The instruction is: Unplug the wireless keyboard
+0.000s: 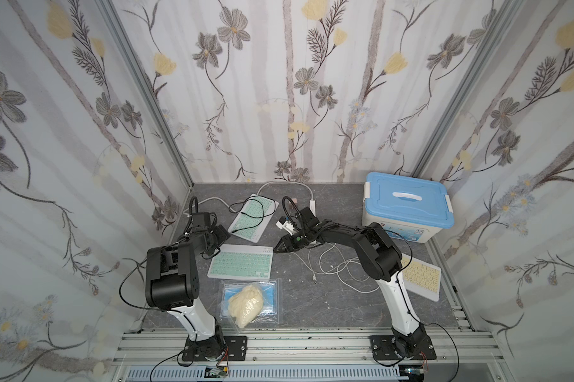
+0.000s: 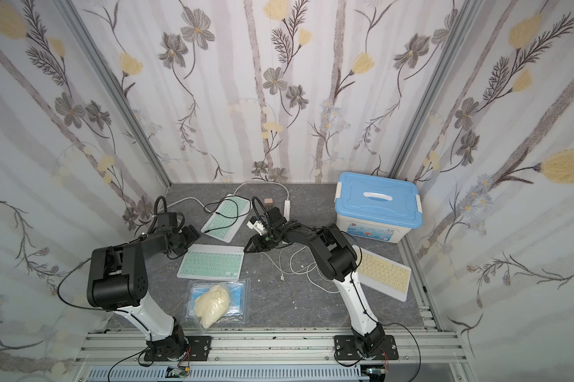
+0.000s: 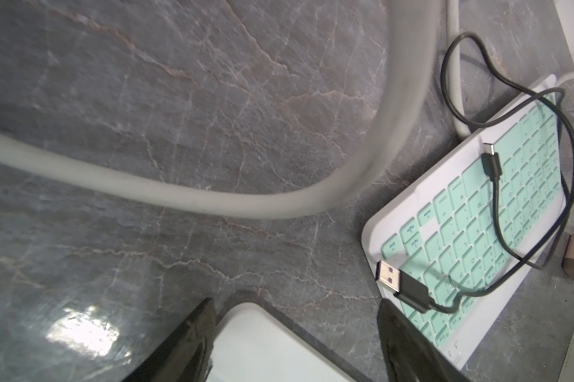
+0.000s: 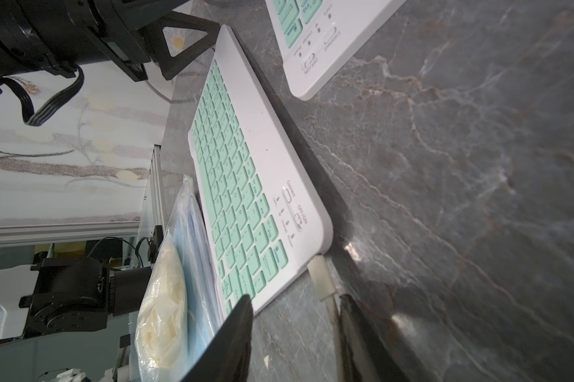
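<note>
A mint-keyed white keyboard (image 4: pixel 264 146) lies flat in front, a white plug (image 4: pixel 322 277) at its corner, cable leading away. My right gripper is low over that plug, fingers apart; the plug sits near one finger, with no clear grip. My left gripper stands open at the left, beside the keyboard's other end. Behind lies a second mint keyboard (image 3: pixel 458 222) with a black USB cable (image 3: pixel 414 293) across it.
A blue-lidded box (image 1: pixel 408 197) stands back right, a cream keyboard (image 1: pixel 420 277) right, a bagged pale item (image 1: pixel 248 302) at front. White cables lie loosely at centre.
</note>
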